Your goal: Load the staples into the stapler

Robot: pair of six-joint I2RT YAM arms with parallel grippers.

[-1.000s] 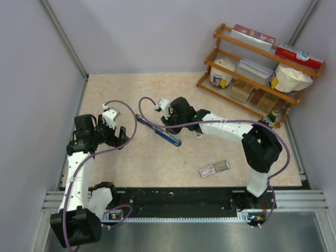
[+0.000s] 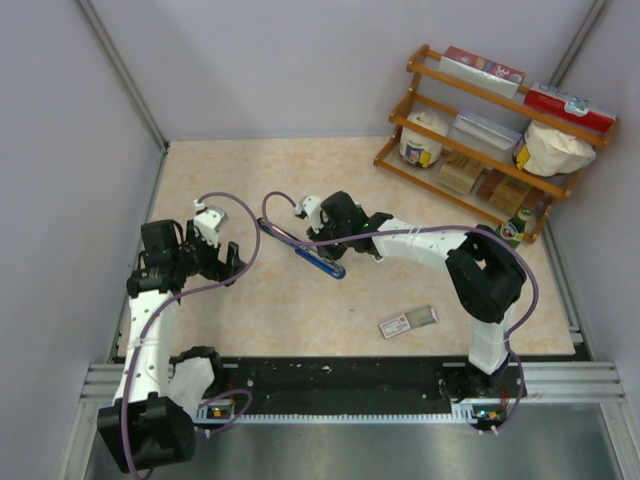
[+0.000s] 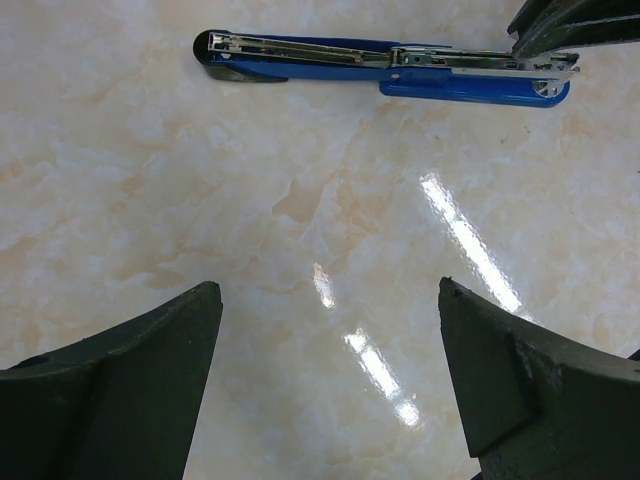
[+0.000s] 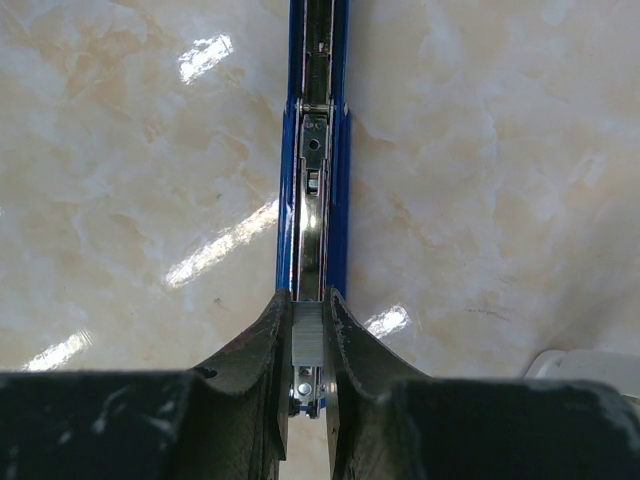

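Observation:
The blue stapler [image 2: 320,262] lies opened out flat on the table, its metal channel [image 4: 312,240] facing up. Between the fingertips of my right gripper is a short grey strip of staples, gripped right over the front end of that channel. Whether the strip touches the channel floor, I cannot tell. From the left wrist view, the dark right fingers [image 3: 560,28] come down at the stapler's front end. My left gripper is open over bare table at the left, well apart from the stapler, with nothing between its fingers.
A grey and white staple box [image 2: 408,321] lies at the front right. A wooden shelf [image 2: 485,148] with boxes and tubs stands at the back right. Purple cables arc above the table. Bare table lies in front of the stapler.
My right gripper has come down a little toward the stapler's front end, the right arm shifting slightly with it. The left arm and the stapler have stayed put.

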